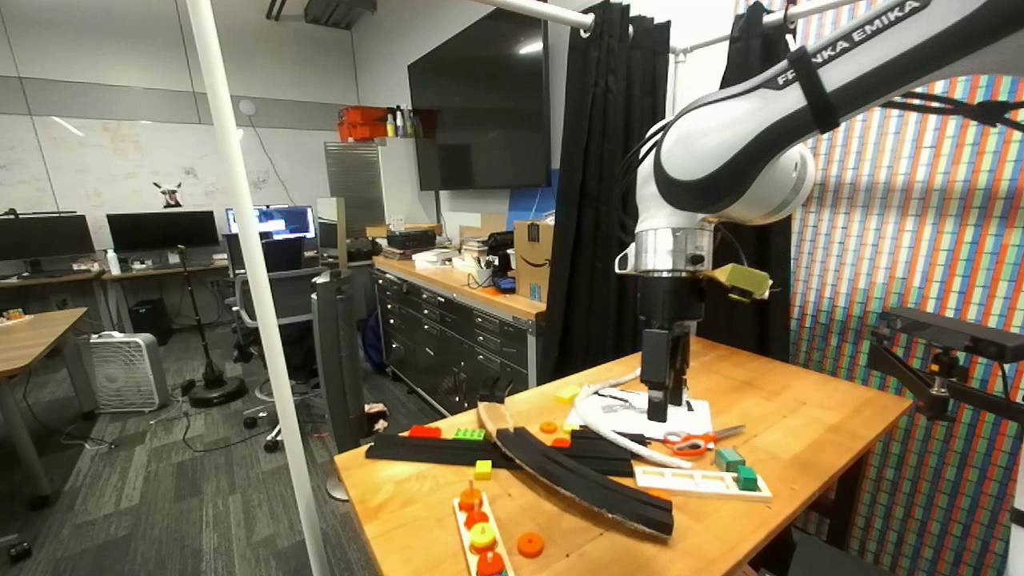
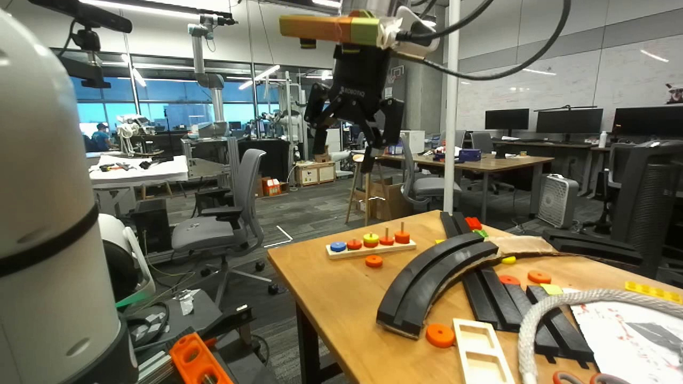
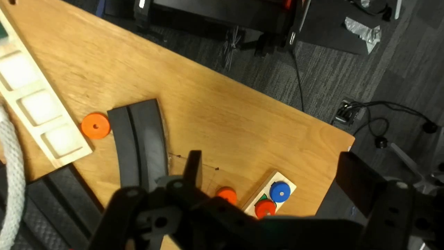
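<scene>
My gripper (image 2: 355, 153) hangs above the wooden table, its fingers spread apart and nothing between them. The wrist view looks down past the open gripper onto the table's edge. A pegged board (image 2: 358, 252) carries a blue ring (image 3: 280, 191), red and orange rings and a yellow one. Beside it on the table lies a loose orange ring (image 2: 374, 261). Another orange ring (image 3: 95, 125) sits between the pale wooden tray (image 3: 71, 152) and the curved black track (image 3: 140, 141). Green blocks (image 1: 746, 478) rest on and by that tray in exterior view 1.
Straight black track pieces (image 2: 493, 297), a whitish rope (image 2: 579, 297), orange-handled scissors (image 1: 693, 442) and a printed sheet (image 1: 683, 418) crowd the table's middle. A small yellow block (image 1: 482, 470) lies near the curved track. Bare wood (image 3: 233, 121) runs along one table edge.
</scene>
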